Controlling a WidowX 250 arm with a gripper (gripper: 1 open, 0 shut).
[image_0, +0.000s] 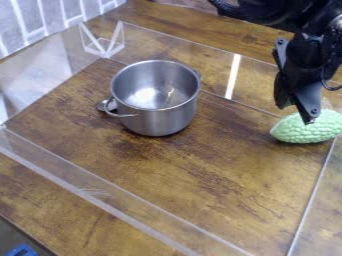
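Observation:
A pale green, bumpy corn-like vegetable (306, 129) lies on the wooden table at the right. The black gripper (297, 103) is over it from the upper right, its lower tip reaching down to the vegetable's top; whether it grips it is unclear. A steel pot (156, 115) with side handles stands left of centre, empty apart from a small light mark or item inside.
Clear plastic barriers (54, 75) border the wooden table (160, 190) on several sides. A white strip (233, 77) lies behind the pot. The front and middle of the table are clear.

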